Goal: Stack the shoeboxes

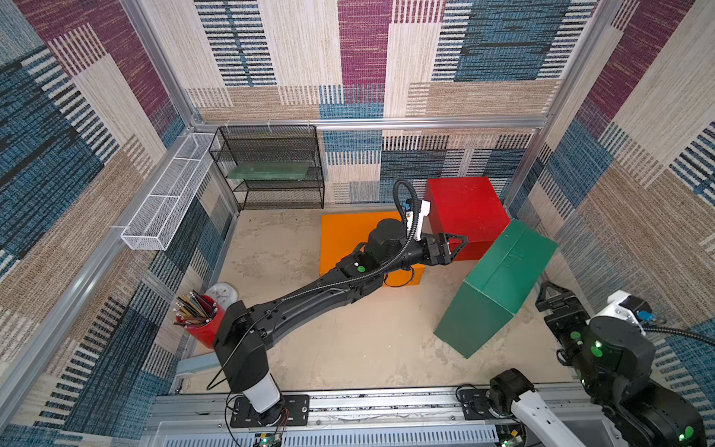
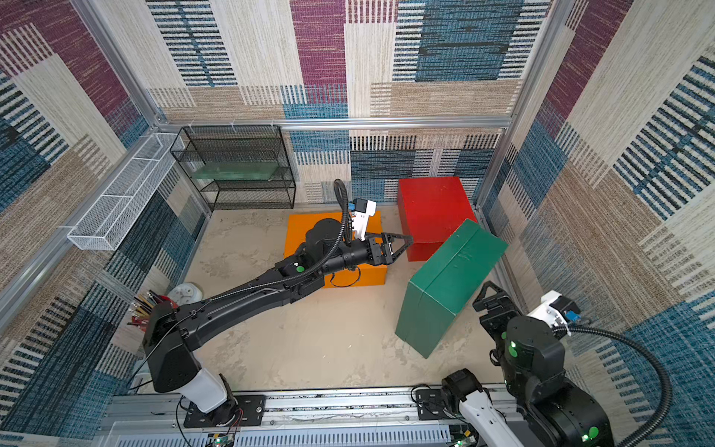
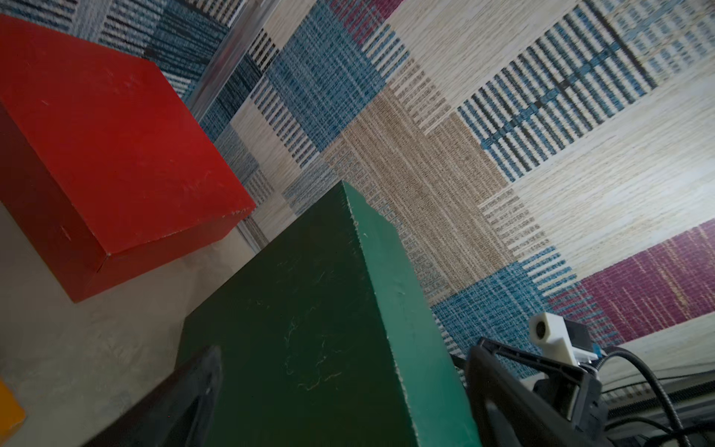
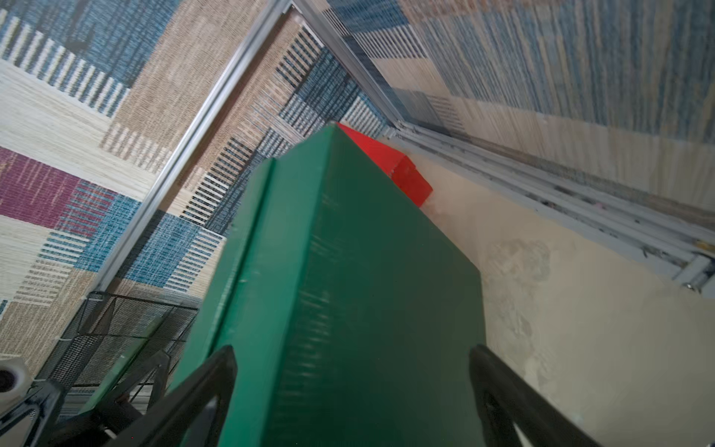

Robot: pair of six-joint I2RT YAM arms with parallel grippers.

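Note:
The green shoebox (image 1: 495,275) stands on end at the right of the table, and I cannot tell if it leans. Behind it, partly overlapped, lies the red shoebox (image 1: 465,208) at the back right. Flat at the back middle is the orange shoebox (image 1: 346,234), partly hidden under my left arm. My left gripper (image 2: 408,241) hangs over the gap between orange and red, left of the green box. Its fingers (image 3: 190,395) are spread, with the green face beyond them. My right gripper (image 1: 545,289) is open at the green box's right side, its fingers (image 4: 212,395) wide apart.
A black mesh rack (image 1: 272,167) stands at the back left. The red pencil cup (image 1: 205,320) is by the left wall, under a white wire basket (image 1: 167,193). The front middle of the table is clear. The right wall leaves little room beside my right arm.

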